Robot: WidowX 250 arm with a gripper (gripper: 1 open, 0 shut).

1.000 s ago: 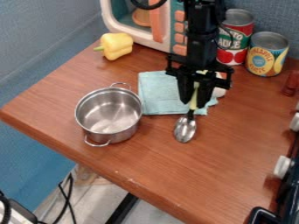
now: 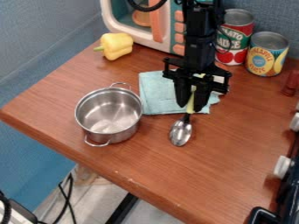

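My black gripper [image 2: 191,98] reaches down over a folded light-blue cloth [image 2: 156,87] at the table's middle. A spoon [image 2: 180,132] with a silver bowl and pale yellow handle hangs or rests just below it, the handle's top between or behind the fingers; whether they are closed on it is hard to see. A steel pot [image 2: 107,115] with two handles stands left of the cloth.
A toy microwave [image 2: 152,30], a yellow pepper-like object [image 2: 114,45] and two cans [image 2: 267,54] stand at the back. A black stove-like object [image 2: 275,192] lines the right edge. The front of the wooden table [image 2: 163,171] is clear.
The gripper and spoon have shifted slightly left, with the spoon's bowl a little further left than before.
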